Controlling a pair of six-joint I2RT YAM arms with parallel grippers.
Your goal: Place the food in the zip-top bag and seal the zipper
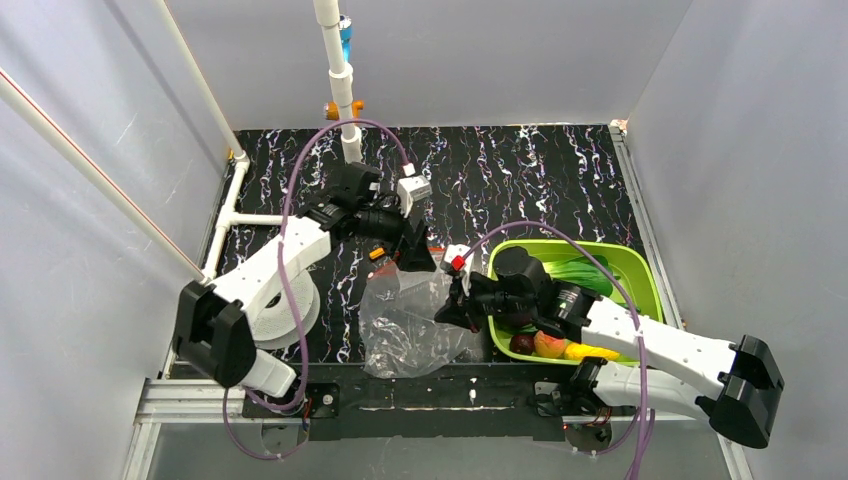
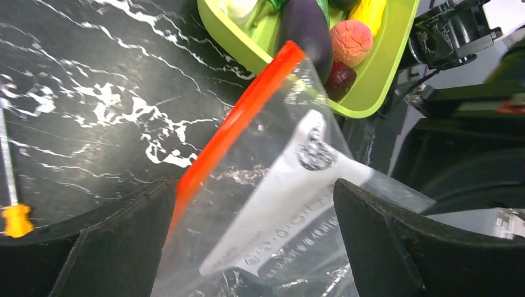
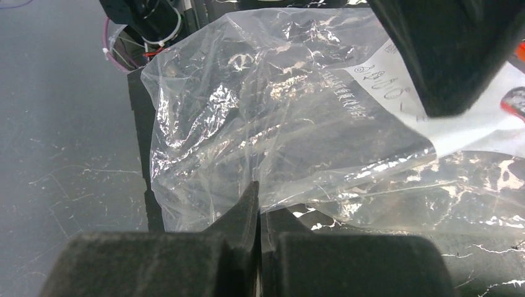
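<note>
The clear zip top bag (image 1: 405, 325) lies slack at the front of the table, apparently empty, a white printed label on it. Its red zipper strip (image 2: 247, 117) runs diagonally through the left wrist view. Above that end, my left gripper stands open, its fingers wide apart with bag film showing between them. My right gripper is shut on the bag's clear film, which creases up from the fingertips. Food fills the green basket (image 1: 655, 300): an eggplant (image 2: 304, 37), a peach (image 2: 351, 43), a dark red fruit (image 1: 522, 344) and leafy greens (image 1: 580, 273).
A yellow-handled screwdriver (image 2: 17, 219) lies beside the bag. The white round roll (image 1: 285, 318) sits at the left, under my left arm. Behind both arms the black marbled table (image 1: 500, 180) is clear. My right arm reaches over the basket.
</note>
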